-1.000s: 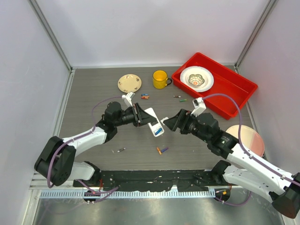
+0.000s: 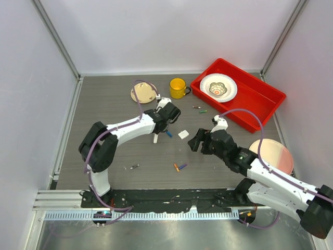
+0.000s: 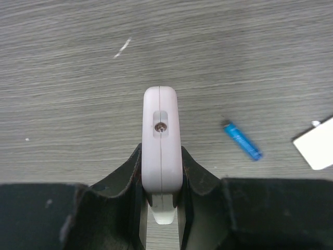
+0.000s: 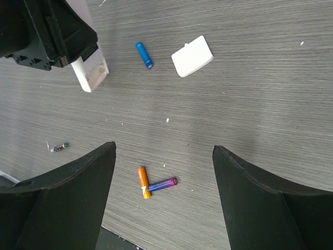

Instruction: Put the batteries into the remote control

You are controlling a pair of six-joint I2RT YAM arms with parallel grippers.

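Note:
My left gripper (image 2: 165, 119) is shut on the white remote control (image 3: 161, 140), seen edge-on in the left wrist view and partly behind the gripper in the others. A blue battery (image 3: 242, 140) lies on the table beside a white rectangular cover (image 4: 191, 56). Nearer the front, an orange battery (image 4: 143, 179) and a purple battery (image 4: 164, 184) lie touching, and a small dark battery (image 4: 59, 147) lies to the left. My right gripper hangs part open above the table, right of the cover, with nothing seen between its fingers.
A yellow mug (image 2: 177, 85), a small plate (image 2: 138, 92), a red bin (image 2: 265, 96) holding dishes, and a pink-cream plate (image 2: 278, 156) stand around the edges. Small cells (image 2: 202, 111) lie near the bin. The table's centre is fairly clear.
My left arm has swung back and left and turned, taking the remote with it; the blue battery now shows on the table. The right arm has shifted slightly.

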